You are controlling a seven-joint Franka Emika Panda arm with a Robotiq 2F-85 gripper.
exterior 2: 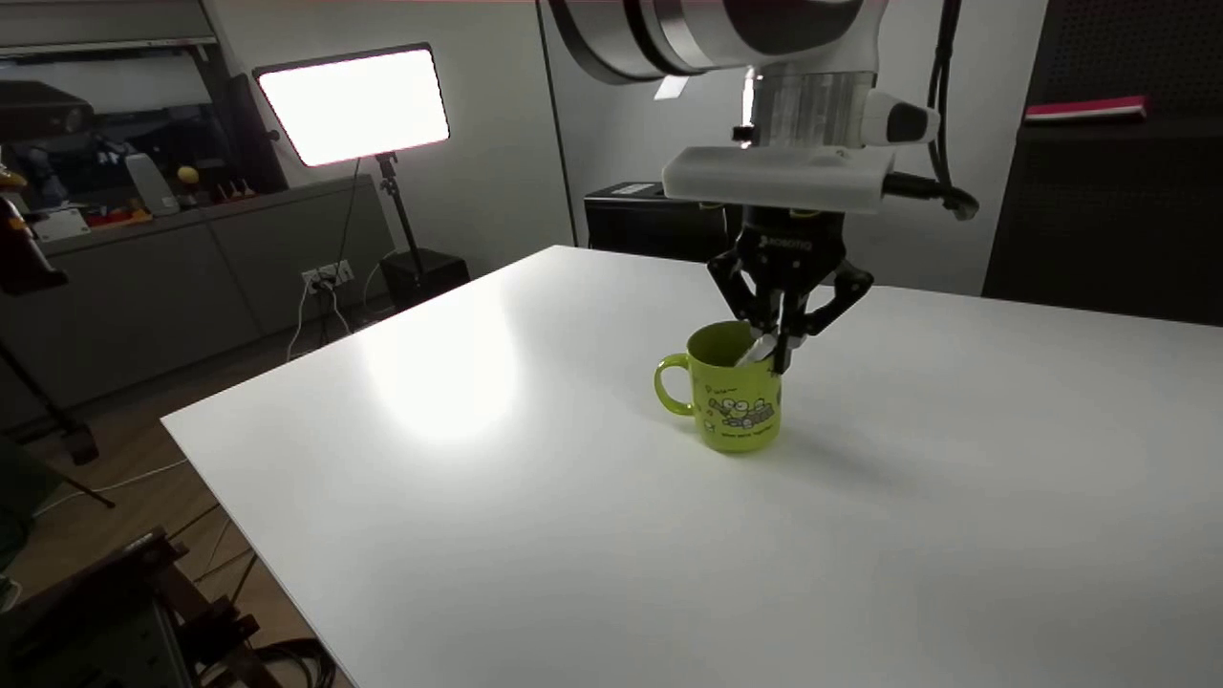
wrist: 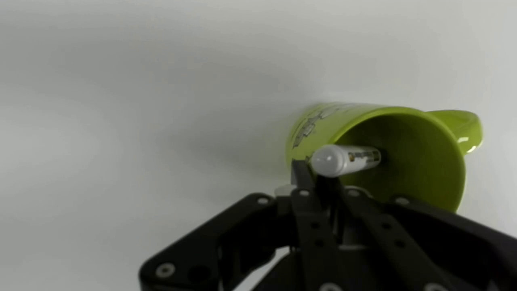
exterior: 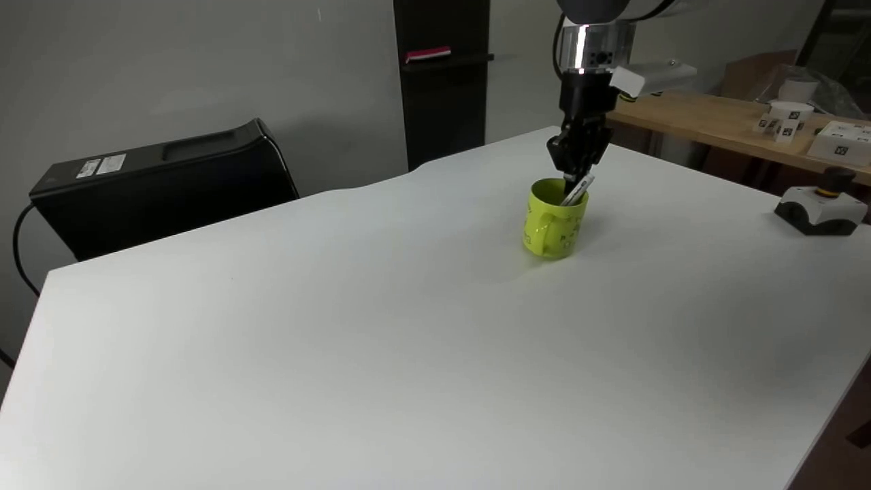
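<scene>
The yellow-green mug (exterior: 563,232) is upright over the white table; whether its base touches the tabletop I cannot tell. In exterior view 2 its handle points left and a cartoon print (exterior 2: 740,411) faces the camera. A white marker (wrist: 356,159) leans inside the mug, its rounded end poking out past the rim. My gripper (exterior 2: 776,346) points down and is shut on the mug's wall at the rim, right beside the marker. In the wrist view the gripper covers part of that rim, so the exact contact is hidden.
Most of the white table (exterior: 326,343) is bare, with wide free room left and front of the mug. At the right edge sits an emergency-stop box (exterior: 820,204). A black case (exterior: 163,184) stands behind the table, and a lit lamp panel (exterior 2: 355,103) is beyond it.
</scene>
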